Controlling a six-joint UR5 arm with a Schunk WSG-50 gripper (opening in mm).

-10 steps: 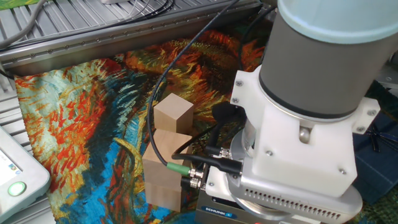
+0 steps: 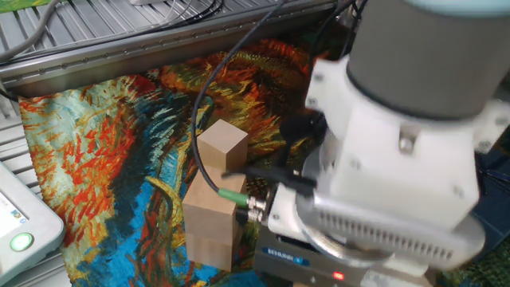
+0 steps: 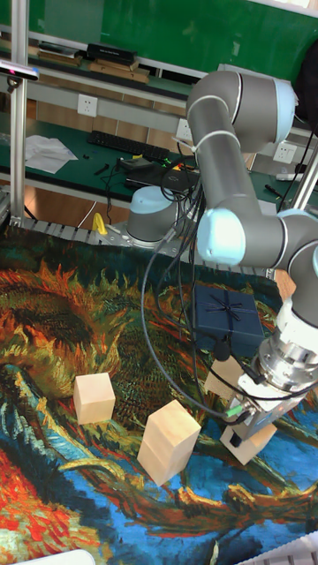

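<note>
In exterior view 3, my gripper [image 3: 242,435] is low over the cloth at right. A tilted wooden block [image 3: 252,446] is at its fingers, partly covered by the gripper body. Whether the fingers grip that block cannot be made out. Left of it stands a tall wooden stack [image 3: 170,440], apart from the gripper. A single wooden cube [image 3: 94,398] sits farther left. Another wooden block [image 3: 223,378] shows behind the gripper, partly hidden by cables. Exterior view 2 shows the cube [image 2: 222,144] and the stack [image 2: 210,233] beside the gripper body; the fingertips are hidden there.
A dark blue box [image 3: 228,322] with a ribbon rests behind the gripper. Loose black cables [image 3: 150,320] loop from the arm down to the gripper. A white device [image 2: 24,227] with a green button stands at the left edge. The patterned cloth [image 2: 88,167] is otherwise bare at left.
In exterior view 2, the wrist and gripper body have shifted right, and the upper wrist now leans farther right. The cube and the stack have stayed put.
</note>
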